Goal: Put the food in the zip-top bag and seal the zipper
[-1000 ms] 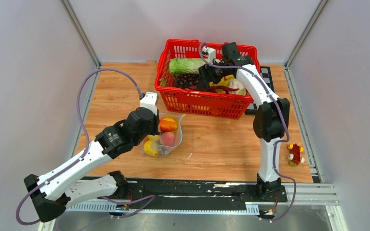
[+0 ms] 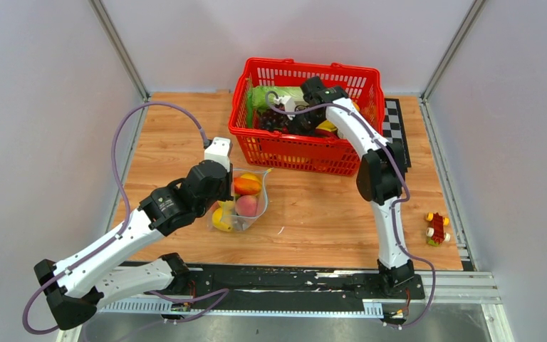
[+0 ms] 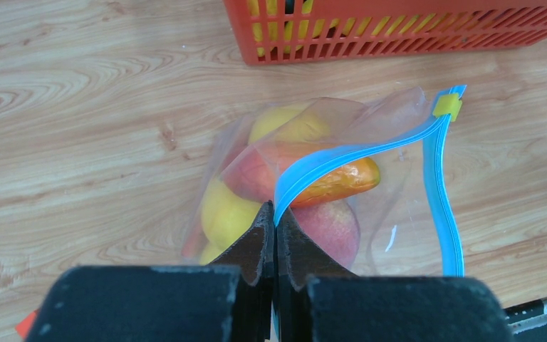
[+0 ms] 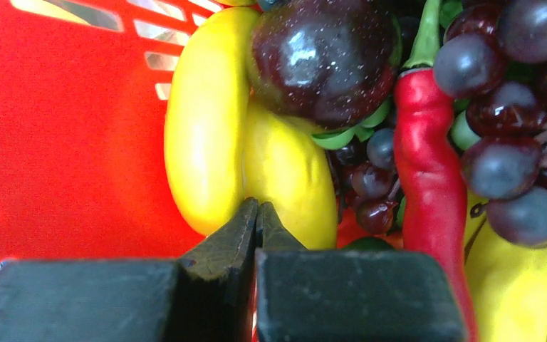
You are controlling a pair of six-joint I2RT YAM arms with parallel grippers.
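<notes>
The clear zip bag (image 2: 256,211) lies on the table with several play fruits in it, among them a mango (image 3: 338,182) and a peach (image 3: 327,229). My left gripper is shut on the blue edge of its mouth, which gapes to the right; a yellow-green slider (image 3: 447,106) sits at the far corner. Inside the red basket (image 2: 306,152), my right gripper is shut with nothing between its fingers. Just beyond its tips lie a yellow curved fruit (image 4: 206,121) against the basket wall and a yellow mango (image 4: 288,178).
Around the right gripper are a dark round fruit (image 4: 324,60), a red chili pepper (image 4: 431,164), grapes (image 4: 502,167) and bananas (image 4: 520,285). A toy car (image 2: 437,229) stands at the far right. Table between bag and car is clear.
My right gripper has moved left and down among the food in the basket. The left one has shifted slightly with the bag edge still held. Just now my right gripper closed at the yellow curved fruit and the yellow mango and caught neither of them.
</notes>
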